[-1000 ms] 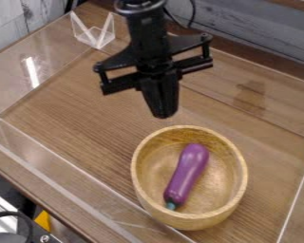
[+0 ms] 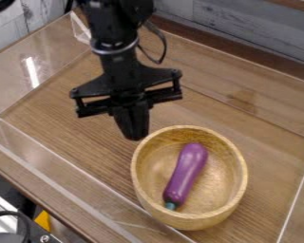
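Note:
A dark robot gripper (image 2: 132, 123) hangs over the wooden table, just up and to the left of a light wooden bowl (image 2: 156, 196). It is shut, with nothing visible between its fingers. Inside the bowl lies a purple eggplant-like object (image 2: 186, 173) with a teal tip, slanting from upper right to lower left.
The wooden table (image 2: 66, 142) is clear left of the bowl and behind it on the right. White walls stand at the back and left. A dark cable and a small yellow item show at the lower left edge.
The gripper has moved left and toward the camera, with more of the upper arm showing. The bowl and the purple object have not visibly moved.

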